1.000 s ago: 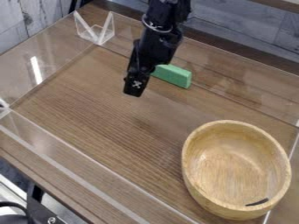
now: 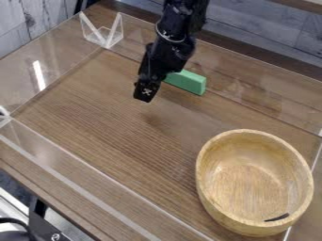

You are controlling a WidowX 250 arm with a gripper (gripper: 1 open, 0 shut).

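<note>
My black arm reaches down from the top centre, with the gripper [image 2: 149,85] low over the wooden table at upper middle, open. Just to its right and behind lies a green block [image 2: 185,82], partly hidden by the arm. A large tan bowl [image 2: 251,151] stands at the lower right.
The wooden table [image 2: 113,151] is clear in the middle and lower left. Clear plastic pieces show at the top left and left edge. A wall edge runs along the top right, and dark cables lie off the table at the lower left.
The arm and gripper have shifted very slightly. The block and bowl stay in place.
</note>
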